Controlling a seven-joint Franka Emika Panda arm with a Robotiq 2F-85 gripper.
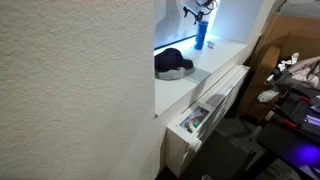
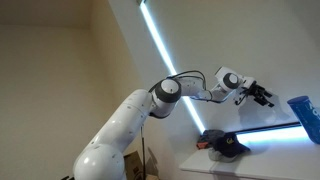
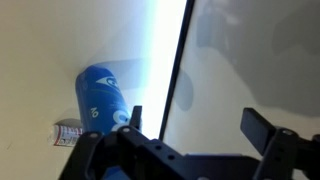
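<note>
A tall blue container [image 1: 201,36] stands upright on the white counter [image 1: 215,60], near the back wall. In the second exterior view, that blue container [image 2: 306,118] is at the right edge, to the right of my gripper [image 2: 257,95] and lower. The wrist view has the blue container [image 3: 100,98] left of my gripper, partly hidden by a finger. The two dark fingers [image 3: 262,130] are wide apart, with only wall and a bright light strip behind the gap. My gripper [image 1: 194,14] hangs above the counter, clear of the container.
Dark caps [image 1: 173,66] lie on the counter's near part. A small item with a red-and-white label [image 3: 66,134] is beside the blue container. Below the counter a white drawer [image 1: 190,128] is pulled open with small items inside. A wall fills the left foreground.
</note>
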